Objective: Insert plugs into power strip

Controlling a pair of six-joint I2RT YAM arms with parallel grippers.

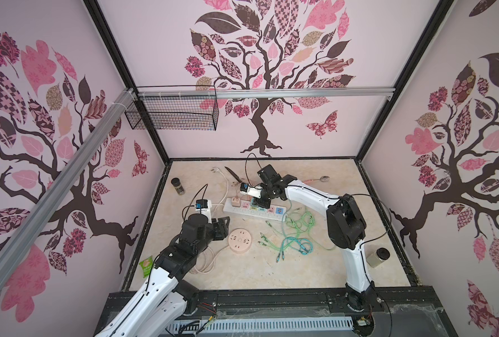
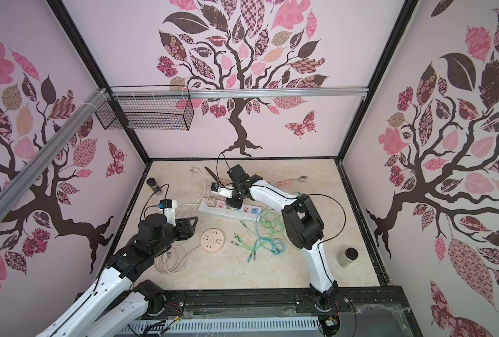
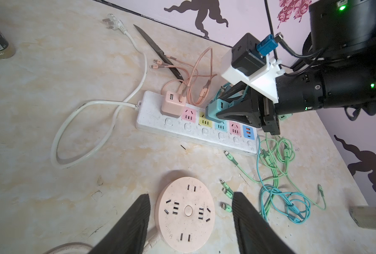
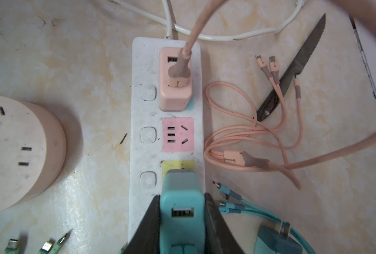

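Note:
Above the white power strip my right gripper is shut on a teal plug, which covers part of the yellow socket. Whether its prongs are in the socket is hidden from view. A pink plug with a cable sits on the strip's end socket, with the open pink socket beside it. Another teal plug lies on the table behind the strip, prongs showing. My left gripper hangs in front of the strip, fingers apart and empty.
A round pink socket lies below the left gripper. Tangled green cables and teal cables are at the right. A knife lies behind the strip among pink cables. The front of the table is mostly clear.

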